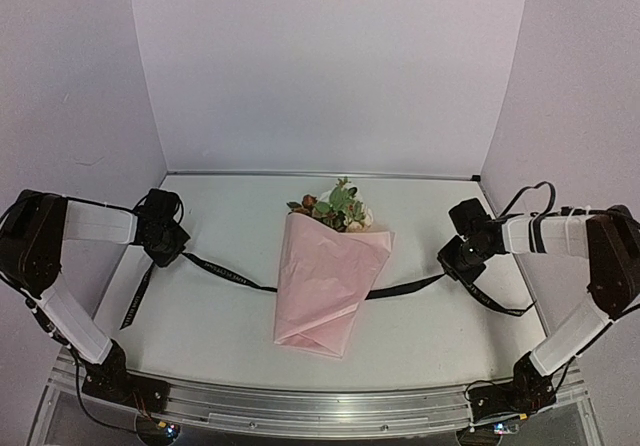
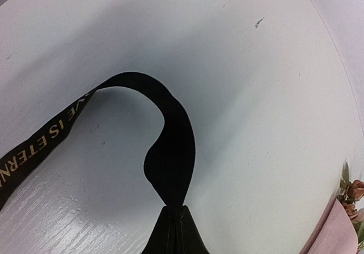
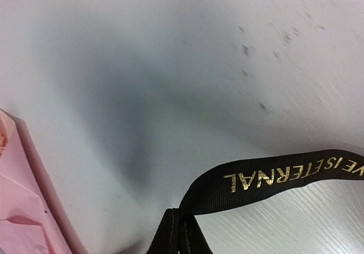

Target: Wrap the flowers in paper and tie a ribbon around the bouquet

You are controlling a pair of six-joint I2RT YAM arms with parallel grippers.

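Observation:
A bouquet of fake flowers in pink wrapping paper lies mid-table, blooms toward the back wall. A black ribbon with gold lettering passes beneath the wrap and comes out on both sides. To the left of the bouquet, my left gripper is shut on the ribbon; a twisted length curves away from its tips. On the opposite side my right gripper is shut on the ribbon too, its lettered tail trailing rightward. The ribbon under the paper is hidden.
The white table is otherwise clear. Walls rise at the back and both sides, with the right wall near the right arm. A metal rail runs along the front edge.

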